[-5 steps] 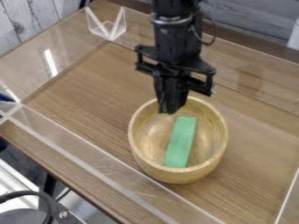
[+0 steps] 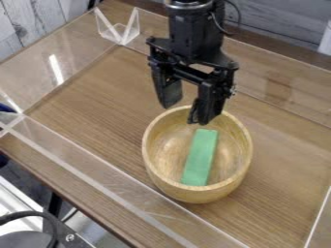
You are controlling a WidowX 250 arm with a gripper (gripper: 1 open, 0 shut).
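A cream round bowl stands on the wooden table, with a green rectangular block lying inside it. My black gripper hangs over the back rim of the bowl, open, its fingers spread apart, with nothing seen between them.
A small clear plastic item sits at the back left. Black cables or parts lie at the lower left corner. The wooden table is mostly bare to the left and right of the bowl.
The gripper's fingers look more spread and turned than a second ago, still over the back of the bowl. The bowl and block appear unmoved.
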